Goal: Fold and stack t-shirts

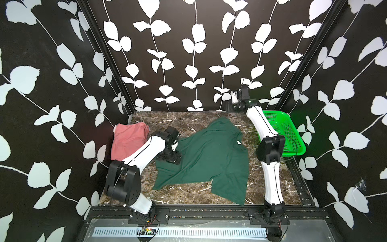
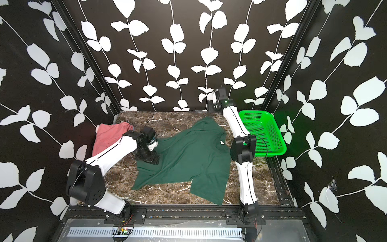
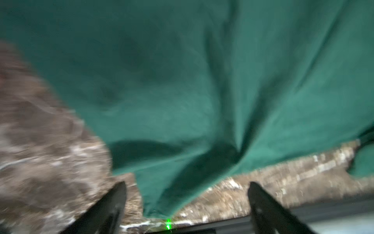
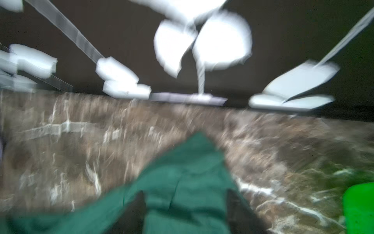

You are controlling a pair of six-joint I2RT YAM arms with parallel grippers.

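Observation:
A dark green t-shirt [image 1: 201,157] lies spread over the middle of the table, with one sleeve at the back and the other reaching the front edge. Over its left end hovers my left gripper, fingers apart, with cloth in view below and nothing visibly held. My right gripper is at the back of the table, above the back sleeve [image 4: 194,167]. Its fingers stand apart, blurred, and the sleeve shows beneath them, lying on the table.
A folded pink cloth [image 1: 129,141] rests at the left side of the table. The green basket [image 1: 298,147] stands at the right, beside my right arm. Bare marble [image 1: 181,196] shows along the front, and the patterned wall rises right behind the table.

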